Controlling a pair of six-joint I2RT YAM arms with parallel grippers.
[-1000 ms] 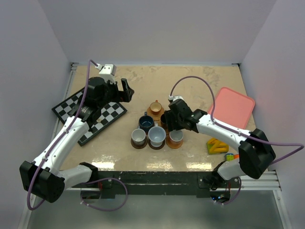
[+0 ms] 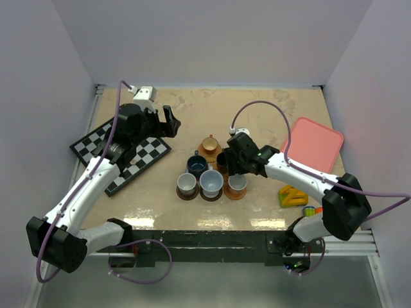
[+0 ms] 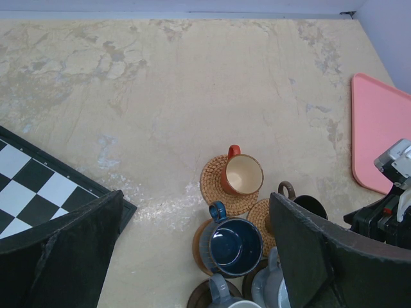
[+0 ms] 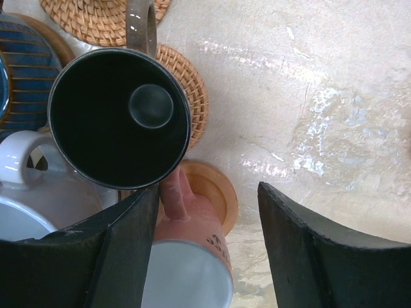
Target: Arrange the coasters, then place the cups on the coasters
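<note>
A dark brown cup (image 4: 122,122) stands on or over a small woven coaster (image 4: 192,96), its handle toward the top of the right wrist view. My right gripper is open, with its left finger close by the cup's rim and nothing gripped; whether they touch I cannot tell. From above, that cup (image 2: 222,160) is partly covered by the right arm. An orange cup (image 3: 243,174) with a cream inside rests on a larger woven coaster (image 3: 212,183). Away to the left hangs my left gripper (image 2: 168,123), open and empty.
Packed around the dark cup are a navy cup (image 2: 197,165), two grey-white cups (image 2: 211,182) and a pink cup (image 4: 186,224) with a pale inside. A checkered board (image 2: 149,151) lies left, a pink tray (image 2: 313,146) right. The table's back is bare.
My right gripper has shifted slightly to the right, baring a little more of the dark cup. The left arm and the other cups look unmoved.
</note>
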